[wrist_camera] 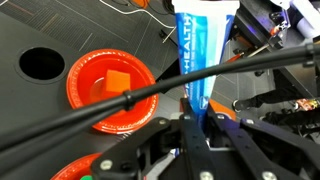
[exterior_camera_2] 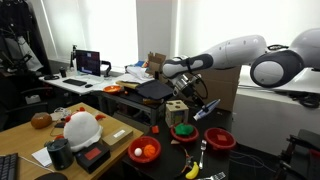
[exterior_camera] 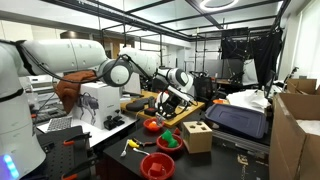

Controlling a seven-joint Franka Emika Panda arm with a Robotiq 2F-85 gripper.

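Observation:
A blue-and-white tube (wrist_camera: 205,45) with HEALTH lettering stands out beyond my gripper in the wrist view. The fingers are shut on its near end. Exterior view 2 shows the tube (exterior_camera_2: 206,108) slanting in the air below the arm, above the table and near the red bowls. From exterior view 1, my gripper (exterior_camera: 172,98) hangs over the area behind the bowls; the fingers are too small to make out there.
A red bowl (wrist_camera: 75,88) holds an orange block (wrist_camera: 117,80). Another bowl (exterior_camera: 180,150) contains something green. A tan box (exterior_camera: 197,137) stands beside them; a red bowl (exterior_camera_2: 219,146) with a red block in it and a yellow item (exterior_camera_2: 193,173) are nearer. A black cable crosses the wrist view.

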